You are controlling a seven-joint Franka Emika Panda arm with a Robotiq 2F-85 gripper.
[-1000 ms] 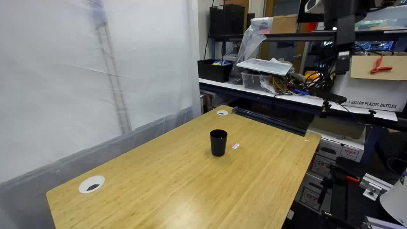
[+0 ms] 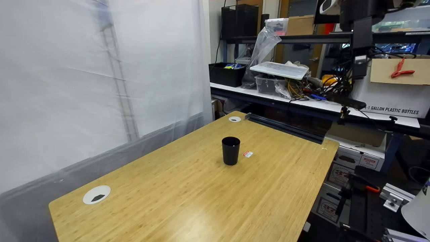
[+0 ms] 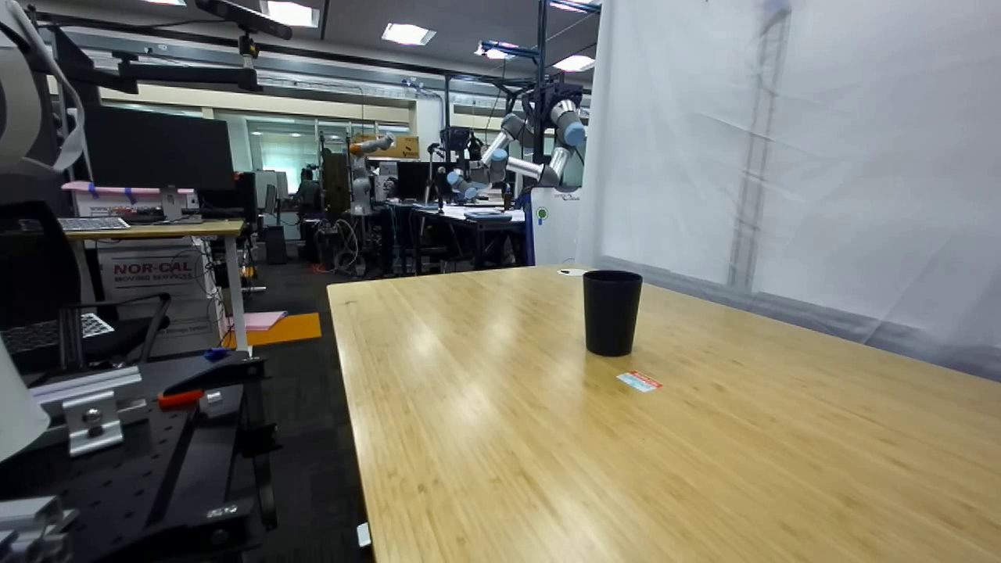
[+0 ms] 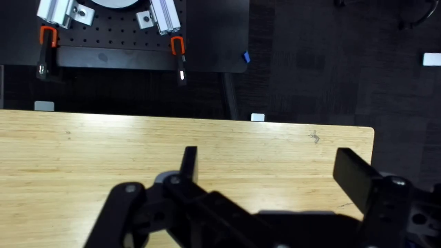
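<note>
A black cup [image 2: 230, 151] stands upright on the wooden table [image 2: 181, 181], and exterior view 2 shows the same cup [image 3: 611, 314] with its mouth up. Close beside it lies a small red, white and blue label or packet [image 3: 640, 381], flat on the wood. My gripper is open, its two black fingers wide apart with only bare tabletop seen below the gap. Part of the gripper [image 2: 359, 68] hangs high at the upper right in exterior view 1, well away from the cup. The wrist view does not include the cup.
White cable grommets [image 2: 96, 194] sit in the tabletop near its curtain side. A translucent curtain [image 2: 100, 80] borders that side. Along the opposite edge stands the dark mounting base [image 4: 115, 58] with clamps. Shelves with bins [image 2: 226, 74] are beyond the table. Most of the tabletop is clear.
In exterior view 1 my gripper has shifted very slightly left and down. The cup and the label have not moved.
</note>
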